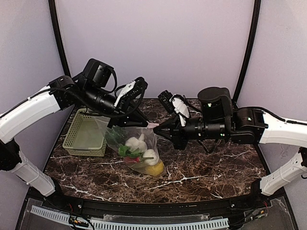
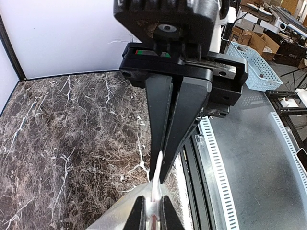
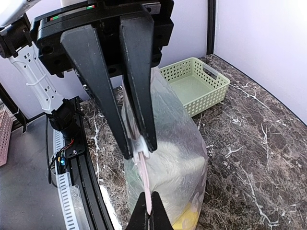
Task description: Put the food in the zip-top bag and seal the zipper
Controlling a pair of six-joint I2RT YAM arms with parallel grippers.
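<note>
A clear zip bag (image 1: 136, 148) hangs at table centre in the top view, holding white vegetables (image 1: 149, 157), green leaves and a yellow item (image 1: 154, 169). My left gripper (image 1: 144, 123) is shut on the bag's zipper end, seen as a pale pink and white strip (image 2: 156, 177) in the left wrist view. My right gripper (image 1: 158, 128) faces it at almost the same point, shut at the pink strip (image 3: 144, 179), which runs between both grippers; how much lies between its fingertips is hard to tell.
A pale green basket (image 1: 86, 143) stands at the left of the marble table. The right front of the table is clear. Both arms are close together over the middle.
</note>
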